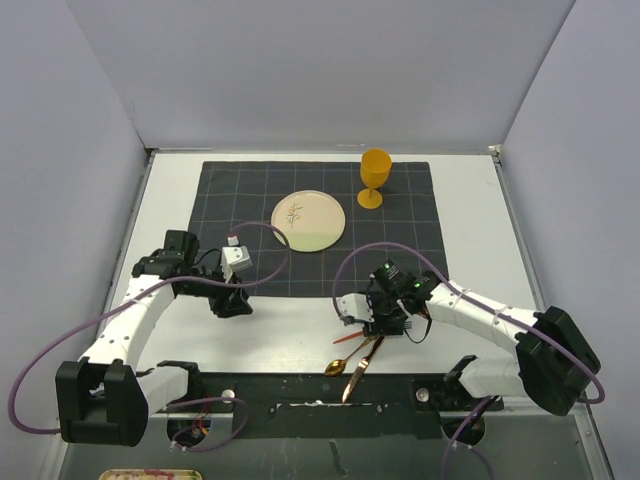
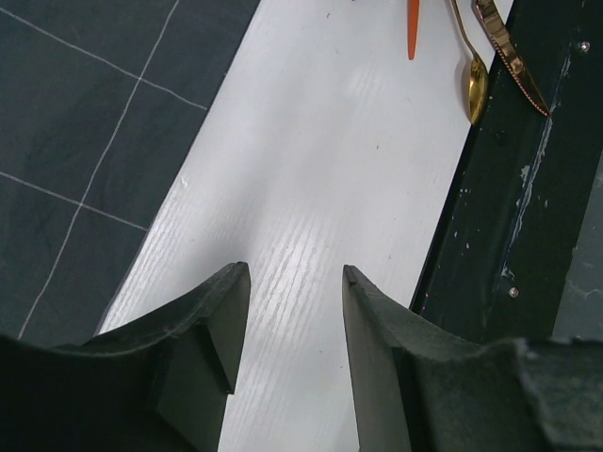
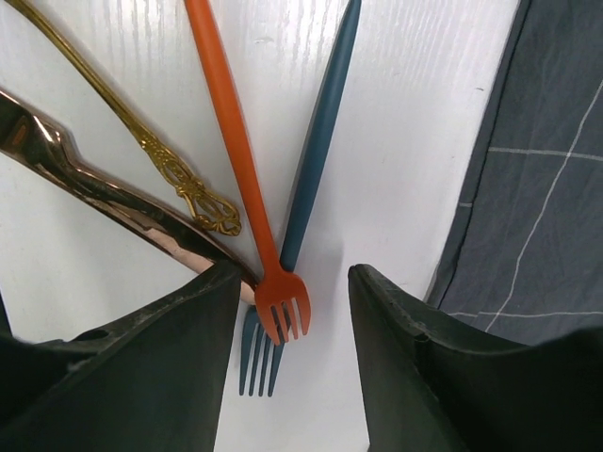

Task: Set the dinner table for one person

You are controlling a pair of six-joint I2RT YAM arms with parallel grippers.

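Note:
A cream plate (image 1: 308,221) with a leaf print lies on the dark placemat (image 1: 240,195), and a yellow goblet (image 1: 374,172) stands at its upper right. On the white table in the right wrist view, an orange fork (image 3: 236,141) lies across a blue fork (image 3: 316,151), beside a gold spoon (image 3: 141,132) and a copper-coloured knife (image 3: 104,198). My right gripper is open above the fork heads, one finger on either side, touching neither as far as I can tell. My left gripper is parted and empty over bare table left of the cutlery.
Bare white table (image 1: 250,335) lies between the two arms. The knife and spoon reach over the dark front edge (image 1: 300,390). A patterned tray (image 1: 150,474) shows at the bottom left. Purple cables loop over both arms.

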